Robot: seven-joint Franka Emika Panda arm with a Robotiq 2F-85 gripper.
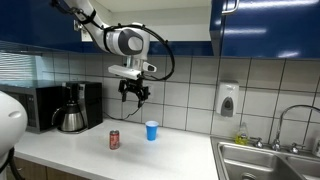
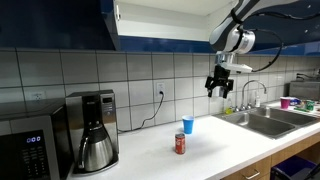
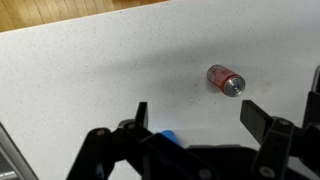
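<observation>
A small red can (image 1: pixel 114 139) stands upright on the white counter (image 1: pixel 165 152). Behind it and to its right in exterior view 1 is a blue cup (image 1: pixel 151 131). High over the counter hangs my gripper (image 1: pixel 134 98), touching neither of them. From above, the wrist view has the can (image 3: pixel 226 80) right of centre, while the blue cup (image 3: pixel 170 135) is mostly hidden by the gripper. My gripper is open, its two fingers wide apart with counter and part of the blue cup visible between them.
A coffee maker with a steel jug (image 2: pixel 97 148) and a microwave (image 2: pixel 30 148) occupy one end of the counter. At the other end is a sink (image 1: pixel 258 162) with a faucet and a soap bottle (image 1: pixel 242 134). Blue cabinets overhang the back. Around the can and cup the counter is clear.
</observation>
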